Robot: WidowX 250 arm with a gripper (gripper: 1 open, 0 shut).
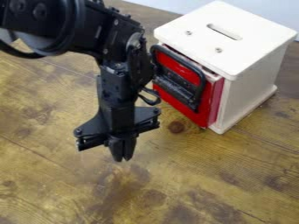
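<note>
My black gripper [121, 147] points down over the wooden floor, left of a small white toy oven [243, 87]. Its fingers are close together and shut, with nothing visible between them. The oven has a red front [205, 115] with a black framed panel and handle, facing toward the arm. The slotted white top carries two small screws.
Bare wooden surface [70, 184] lies open at the left, front and right foreground. A pale wall or edge runs along the top right behind the oven.
</note>
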